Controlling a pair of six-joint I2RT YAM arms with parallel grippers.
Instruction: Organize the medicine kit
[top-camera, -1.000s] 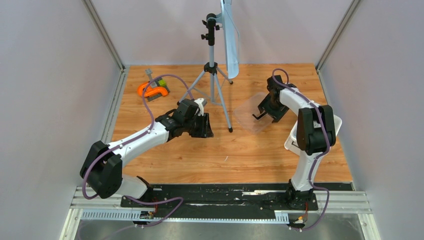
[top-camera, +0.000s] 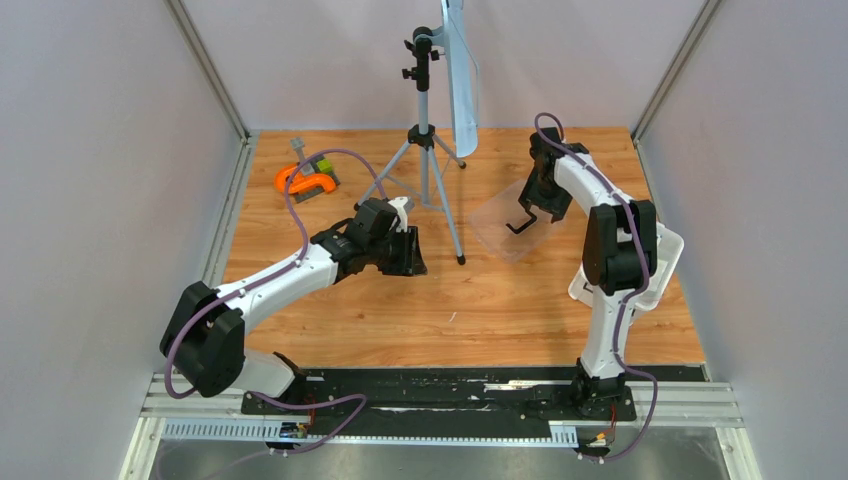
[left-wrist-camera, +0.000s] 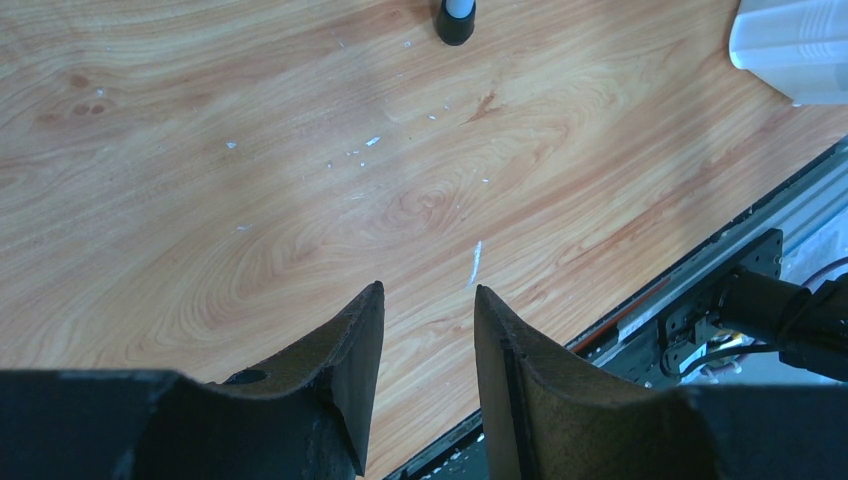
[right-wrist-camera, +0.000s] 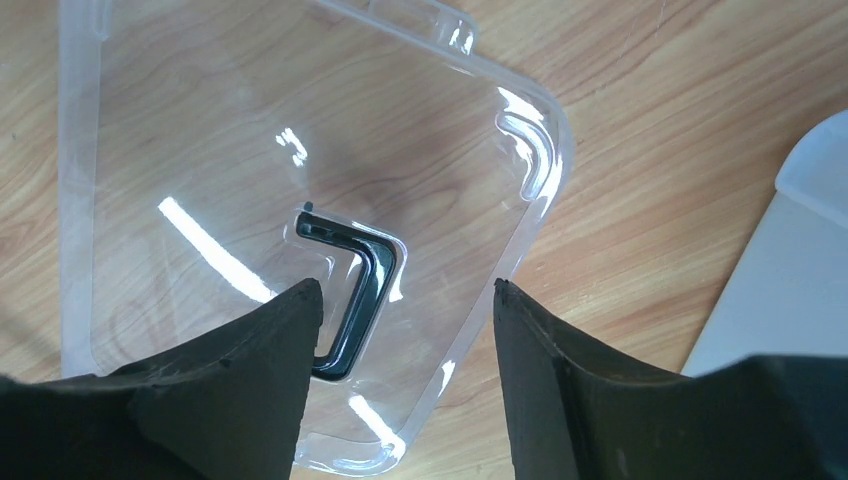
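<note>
A clear plastic lid (top-camera: 494, 222) with a dark L-shaped handle (right-wrist-camera: 368, 290) lies on the table at the right of the tripod. Above its right edge is my right gripper, its fingers parted; in the right wrist view the lid's edge runs beneath the gap, and nothing is gripped. The white box (top-camera: 672, 262) stands at the far right, partly covered by the right arm. Over bare wood left of centre, my left gripper holds its fingers apart, with nothing but tabletop seen between them.
A light-blue tripod (top-camera: 424, 165) stands at the back centre, one foot close to the lid. An orange and grey tool (top-camera: 305, 182) with a green part lies back left. The front middle of the table is clear apart from a small white sliver (top-camera: 453, 316).
My right gripper has turned and shifted slightly over the lid's right side, and its fingers look differently angled. The lid has barely shifted. The left arm stays where it was.
</note>
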